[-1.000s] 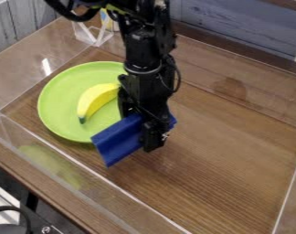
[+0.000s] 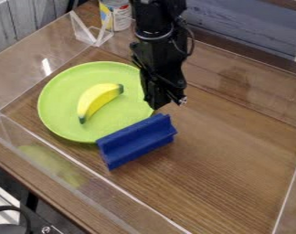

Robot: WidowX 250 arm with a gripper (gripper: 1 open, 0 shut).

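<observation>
A blue block (image 2: 136,143) lies at the lower right edge of a green plate (image 2: 68,92). A yellow banana (image 2: 100,99) rests on the plate, left of the block's upper end. My black gripper (image 2: 151,97) hangs above the plate's right side, higher than the block and apart from it, shut with nothing visible between its fingers.
The wooden tray floor is clear to the right and in front of the block. A can (image 2: 114,13) and a clear plastic item stand at the back left. Tray walls run along the left, back and right sides.
My gripper has risen up and back, away from the blue block, which now shows fully where it lies.
</observation>
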